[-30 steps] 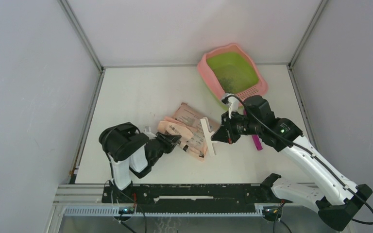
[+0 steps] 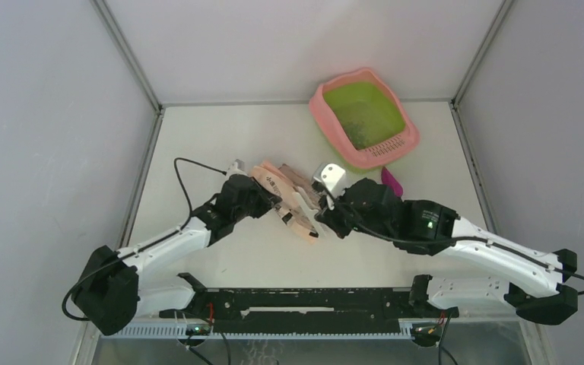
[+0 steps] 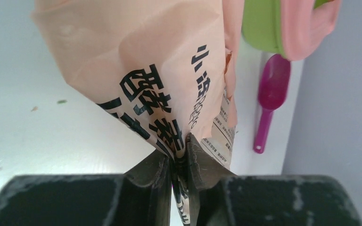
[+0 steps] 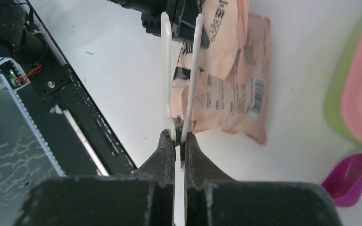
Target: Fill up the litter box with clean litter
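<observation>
The peach litter bag (image 2: 293, 190) lies mid-table with printed text, its near end raised. My left gripper is shut on a pinched, creased fold of this bag (image 3: 136, 52). Facing it, my right gripper is shut on the handle end of a white plastic clip (image 4: 192, 80), whose two long bars spread slightly apart. From above, the clip (image 2: 304, 204) overlaps the bag; whether they touch I cannot tell. The litter box (image 2: 327, 125), pink-rimmed and green inside, stands at the back right, with a few dark specks on its floor.
A purple scoop (image 3: 273, 84) lies on the table in front of the litter box, partly behind my right arm in the top view. Bare table (image 2: 190, 152) stretches to the left, and walls enclose the back and sides.
My left arm has stretched out and swung away from the front edge, lifting the bag's fold. My right gripper has moved left with the clip, which has turned and now overlaps the bag.
</observation>
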